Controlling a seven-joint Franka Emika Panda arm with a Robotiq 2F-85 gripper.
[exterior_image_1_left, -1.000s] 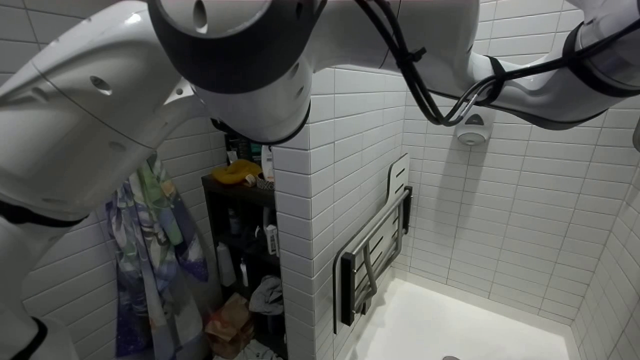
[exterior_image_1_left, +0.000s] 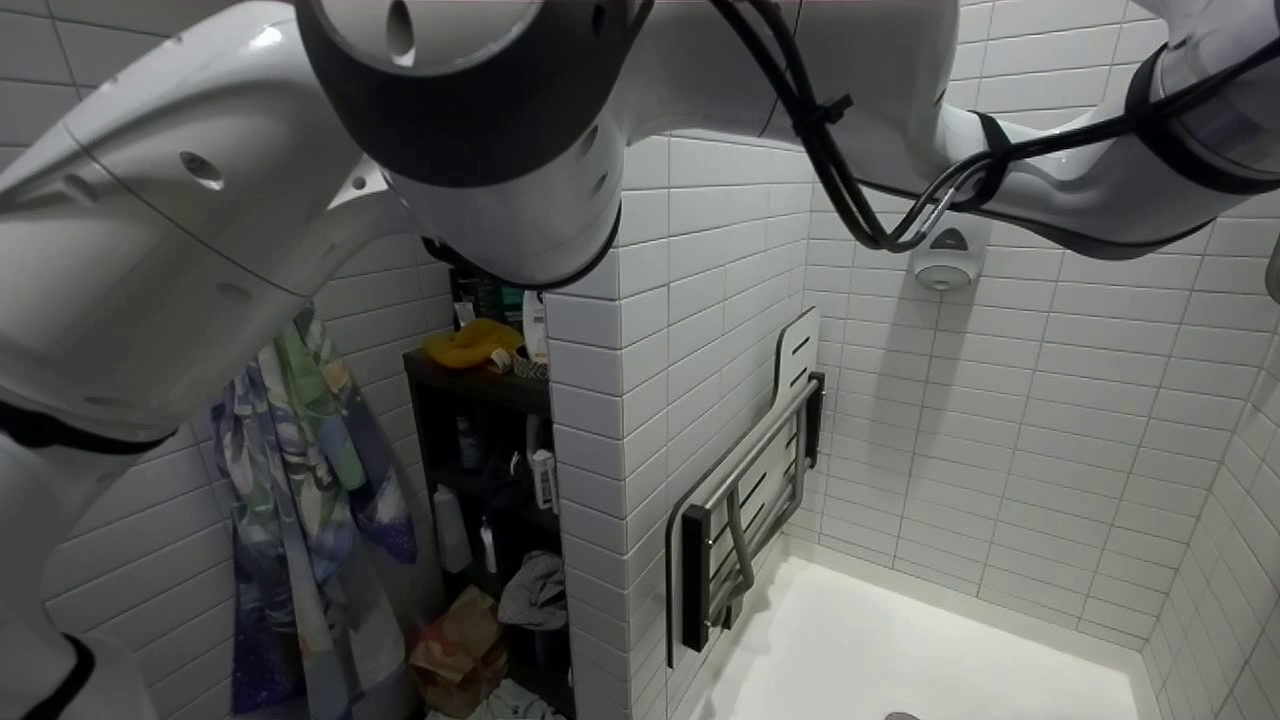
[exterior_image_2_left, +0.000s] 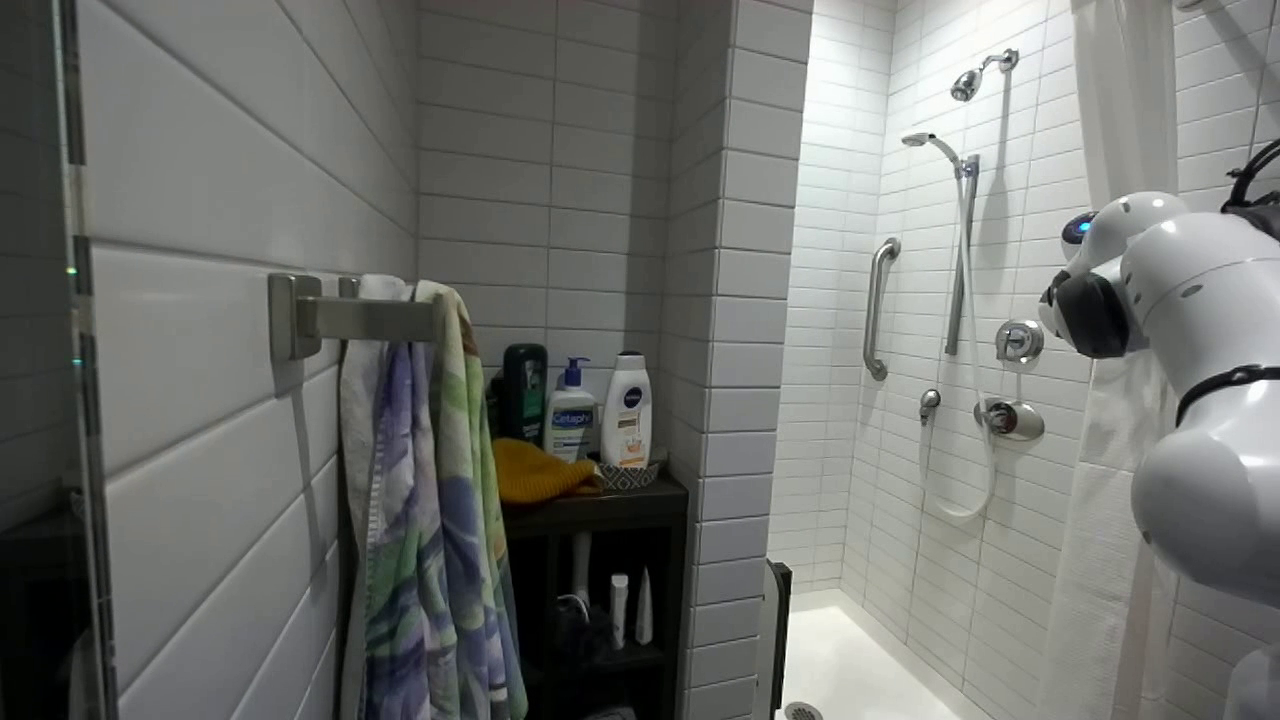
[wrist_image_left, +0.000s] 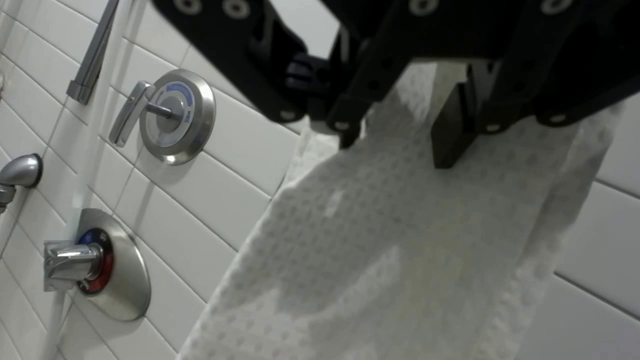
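In the wrist view my gripper is partly open, its two dark fingers (wrist_image_left: 453, 132) apart at the top of the picture. White, dimpled shower curtain cloth (wrist_image_left: 384, 240) hangs right at the fingertips and fills the space below and between them. Whether any cloth is pinched cannot be told. The curtain (exterior_image_2_left: 1110, 528) also hangs at the right in exterior view 2, behind the white arm (exterior_image_2_left: 1212, 468). My gripper is out of sight in both exterior views.
Beside the curtain, the tiled wall carries a lever valve (wrist_image_left: 177, 117) and a round knob (wrist_image_left: 72, 264). A folded shower seat (exterior_image_1_left: 744, 504) is mounted on the partition. A dark shelf (exterior_image_2_left: 600, 516) with bottles and a hanging towel (exterior_image_2_left: 432, 516) stand left. The shower floor (exterior_image_1_left: 912, 636) is mostly clear.
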